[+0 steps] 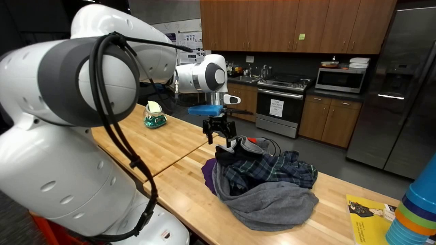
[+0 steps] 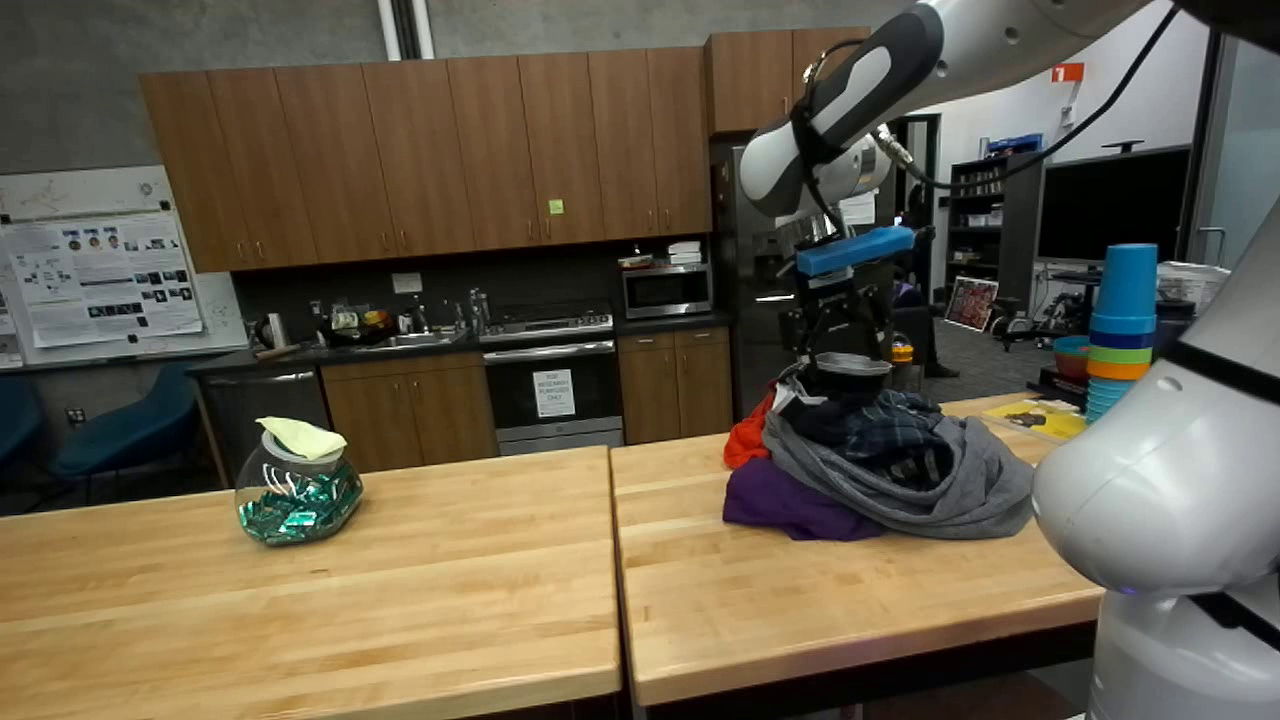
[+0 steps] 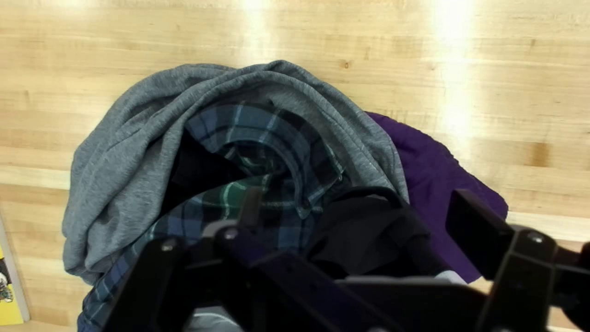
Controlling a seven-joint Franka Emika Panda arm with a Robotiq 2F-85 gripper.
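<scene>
A heap of clothes lies on the wooden table. In it are a grey garment, a dark plaid shirt, a purple cloth and a bit of red cloth. On top, a black item with grey edging rests at the end nearest my gripper. The gripper is open, pointing down just above that end of the heap. Its black fingers stand wide apart in the wrist view, over the black cloth, and nothing is held. Gripper parts hide the lower part of the heap there.
A glass jar of green-wrapped pieces, a yellow paper on top, stands on the other table. A yellow book and a stack of coloured cups are at the table's far end. Bare tabletop lies in front of the heap.
</scene>
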